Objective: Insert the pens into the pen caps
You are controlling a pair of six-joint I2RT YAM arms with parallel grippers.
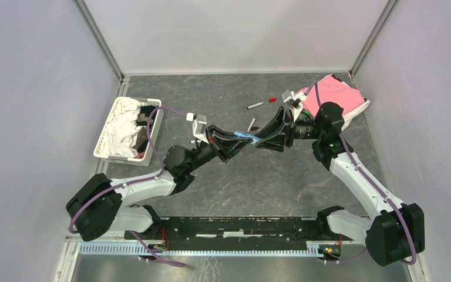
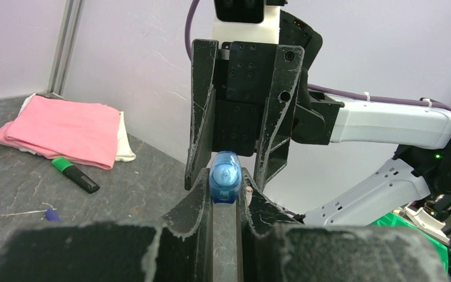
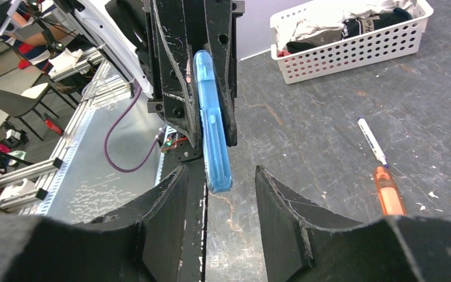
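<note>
A translucent blue pen piece is gripped by my left gripper, seen end-on in the left wrist view. My right gripper has its fingers parted around the near end of that piece, with a visible gap on each side. On the floor lie a white marker point(image 3: 372, 140), an orange highlighter point(image 3: 390, 194), a green-capped marker point(image 2: 75, 175) and a red cap point(image 1: 273, 100).
A white basket of clothes point(image 1: 100, 147) stands at the left. Folded pink and white cloths lie at the back right. The front middle of the floor is clear.
</note>
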